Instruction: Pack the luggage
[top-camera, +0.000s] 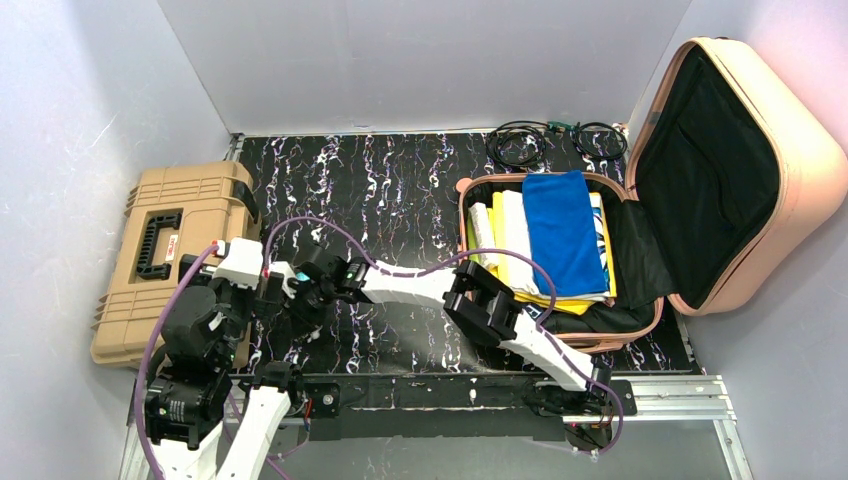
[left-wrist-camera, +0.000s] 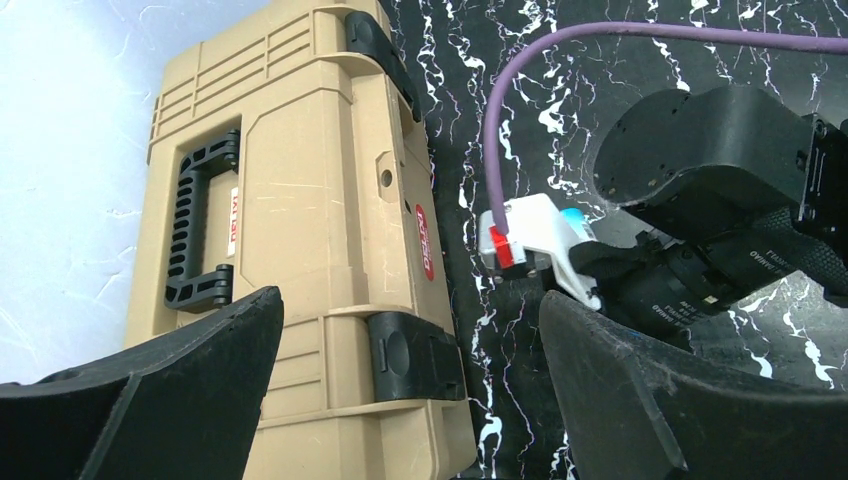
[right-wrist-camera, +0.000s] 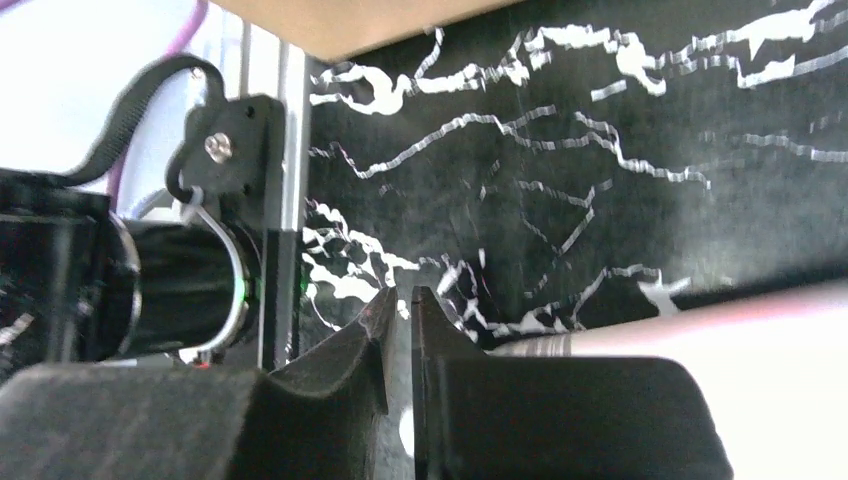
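The open peach suitcase (top-camera: 648, 330) holds folded yellow and white cloths under a blue one (top-camera: 560, 230). My left gripper stands open, empty, above the right edge of the tan hard case (left-wrist-camera: 300, 190). My right gripper is low over the dark marbled table, shut to a narrow gap at its fingertips. A blurred white tube (right-wrist-camera: 770, 365) with a ribbed cap (right-wrist-camera: 545, 347) lies beside and partly behind its right finger. Whether any of the tube is between the fingers does not show clearly. From the top, the tube is mostly hidden.
Coiled black cables (top-camera: 518, 145) lie behind the suitcase. A purple hose (top-camera: 440, 266) runs along my right arm. Both grippers are close together by the tan case. The middle of the table behind my right arm is clear.
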